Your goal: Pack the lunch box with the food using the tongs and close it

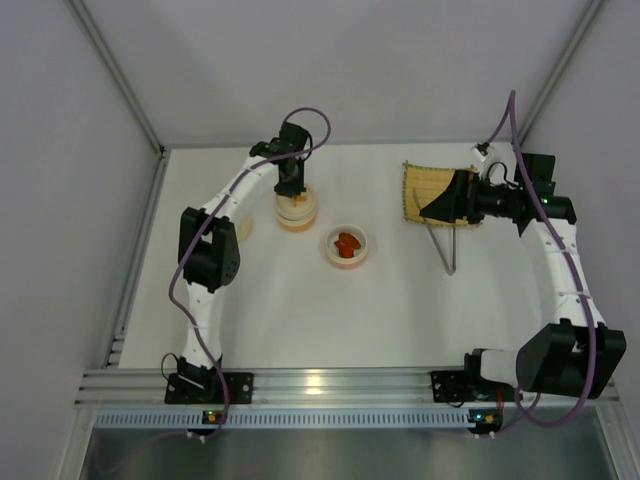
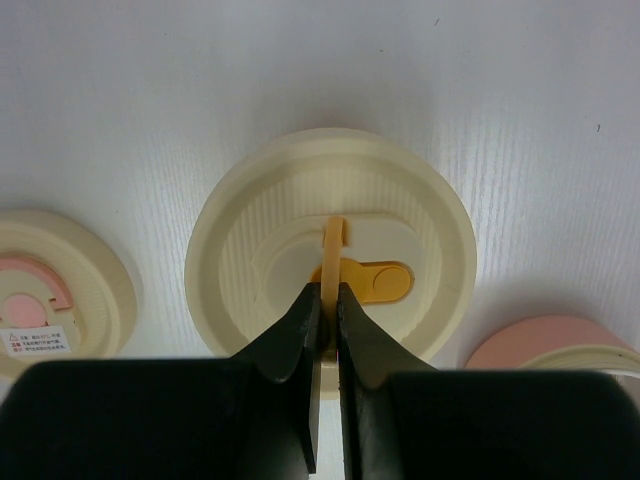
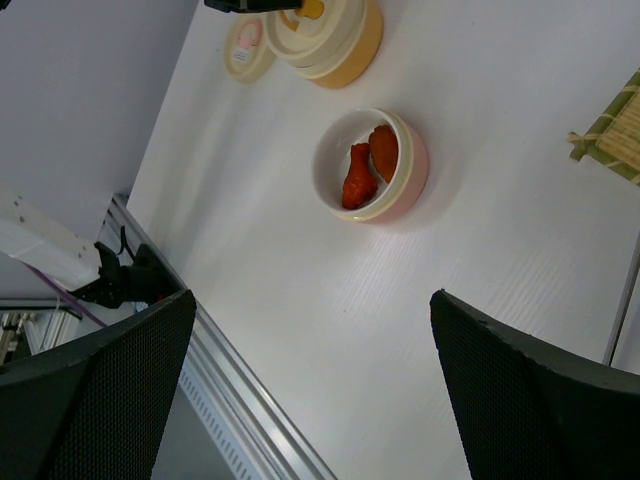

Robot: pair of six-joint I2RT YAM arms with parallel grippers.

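My left gripper (image 1: pixel 291 190) is shut on the upright orange tab (image 2: pixel 332 258) of a cream round lid (image 2: pixel 210 245). This lid lies over the yellow-orange lunch box (image 3: pixel 357 62), its edge slightly offset in the right wrist view; whether it touches all round I cannot tell. Right of it stands the open pink box (image 1: pixel 334 258) with red-brown chicken pieces (image 3: pixel 360 178) inside. A second cream lid (image 2: pixel 95 265), with a pink latch, lies flat to the left. Off to the right, my right gripper stays open and empty.
A woven bamboo mat (image 1: pixel 450 180) lies at the back right, with metal tongs (image 1: pixel 443 252) reaching from it toward the front. The white table's front middle (image 1: pixel 320 320) is clear.
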